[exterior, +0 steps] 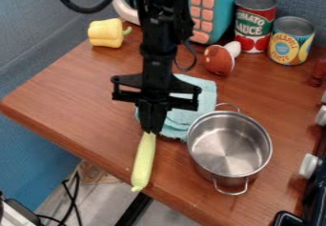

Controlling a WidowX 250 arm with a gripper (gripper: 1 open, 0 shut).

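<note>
The black gripper (152, 125) points down just above the upper end of a pale yellow corn cob (143, 163), which lies near the table's front edge. Whether its fingers close on the cob is hard to tell. A light blue cloth (189, 87) lies behind the gripper, and a steel pot (230, 149) stands to the right.
A yellow object (107, 34), a teal toy appliance (215, 6), two cans (254, 20) (291, 41) and a red-white object (219, 60) sit at the back. A black appliance (306, 196) is at right. The table's left (64, 101) is clear.
</note>
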